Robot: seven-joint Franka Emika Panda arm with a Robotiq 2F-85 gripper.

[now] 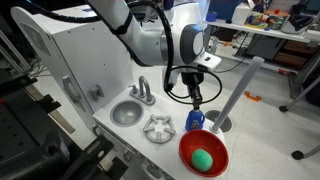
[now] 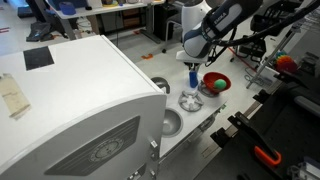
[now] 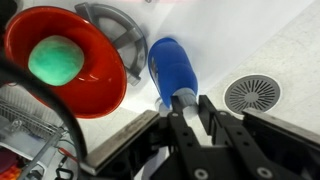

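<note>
My gripper is shut on the grey end of a blue object [image 3: 173, 66], which fills the middle of the wrist view. In exterior view 1 the blue object [image 1: 195, 119] hangs below the gripper [image 1: 196, 104], just behind the red bowl [image 1: 221, 164]. Exterior view 2 shows it small and upright, the blue object [image 2: 193, 78] standing out beside the bowl [image 2: 208, 78]. Inside the bowl lies a green ball [image 1: 202, 160]. Whether the blue object still touches the surface, I cannot tell.
A grey burner ring [image 1: 159, 127] and a sink [image 1: 127, 113] with a faucet [image 1: 144, 92] lie left of the bowl. Close to the blue object stands a slanting white post [image 1: 236, 93], with a grey round drain in the floor behind it. The white surface to the right is mostly clear.
</note>
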